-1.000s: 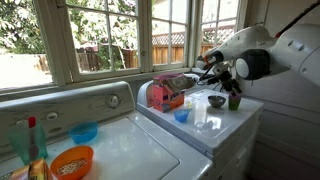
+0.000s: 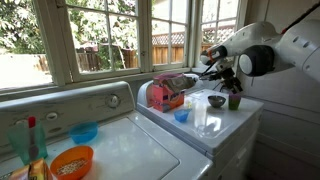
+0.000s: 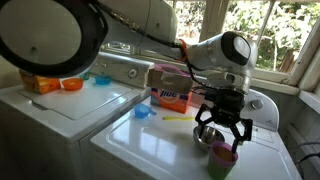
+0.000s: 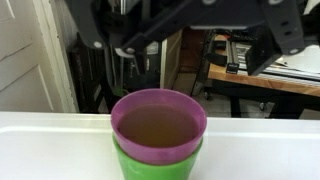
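Note:
A purple cup (image 4: 158, 120) is nested in a green cup (image 4: 155, 170), both upright on the white machine top. In exterior view 2 the pair stands at the front right, the purple rim (image 3: 222, 153) showing above the green side (image 3: 218, 169). My gripper (image 3: 224, 132) is open just above the cups, its fingers apart and nothing between them. In the wrist view the dark fingers (image 4: 110, 22) loom over the cups, and the purple cup looks brownish inside. A metal bowl (image 3: 208, 136) sits right behind the cups, partly covered by the gripper.
A red box (image 2: 168, 92) stands at the back by the windows. In front of it are a blue bowl (image 2: 181, 115) and a yellow item (image 3: 177, 119). Further left, an orange bowl (image 2: 72, 163) and another blue bowl (image 2: 83, 132) rest on the other machine. Its top is mostly clear.
The arm and gripper have shifted very slightly near the cups. The cups, bowls and box have stayed where they were.

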